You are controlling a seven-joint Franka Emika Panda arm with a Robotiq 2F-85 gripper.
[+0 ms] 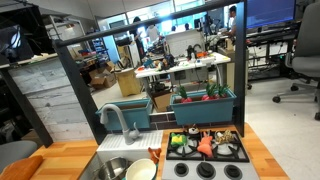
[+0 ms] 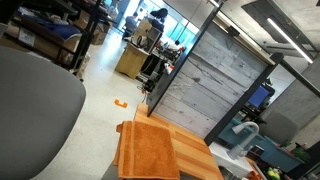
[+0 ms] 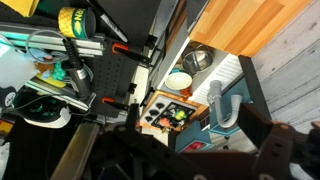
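Note:
My gripper shows only in the wrist view, with its dark fingers spread wide at the lower left and lower right. It is open, and the gap between the fingers holds nothing. Well beyond it lie the sink [image 3: 201,60] with a grey faucet [image 3: 222,103], a pale bowl [image 3: 179,80] and the stove [image 3: 155,110]. From the front, the stove [image 1: 181,170] carries a red toy [image 1: 205,144] and other small colourful items. The white bowl [image 1: 141,170] is at the sink's right side. An orange towel [image 2: 148,150] drapes over the wooden counter's end.
Teal planters [image 1: 203,107] stand behind the stove. A dark frame post [image 1: 239,75] rises at the counter's right, and a grey plank wall [image 1: 50,98] stands to the left. A large grey chair [image 2: 40,110] is near the towel end.

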